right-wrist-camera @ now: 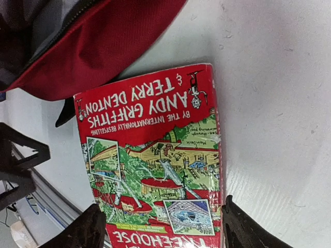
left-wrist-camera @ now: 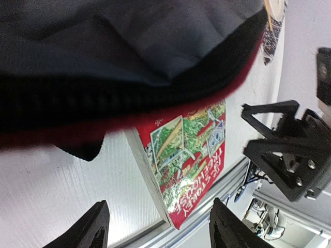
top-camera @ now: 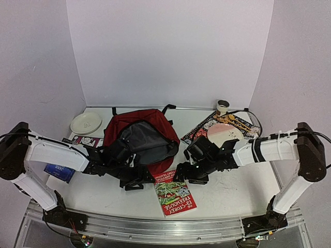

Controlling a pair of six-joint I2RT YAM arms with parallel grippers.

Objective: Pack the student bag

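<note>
The red school bag lies with its grey inside showing, its mouth toward the front right. A red book, "The 13-Storey Treehouse", is flat on the table at the front of the bag, its top edge close to the bag's rim. My left gripper is open at the book's left side, empty; in its wrist view the bag's dark rim fills the upper part. At the book's right side is my right gripper, fingers apart, with the treehouse book showing between and beyond them in the right wrist view.
A blue book lies at the left, partly behind the left arm. A white plate is at the back left. At the back right are a patterned mat, a pale round plate and a cup. The front right table is clear.
</note>
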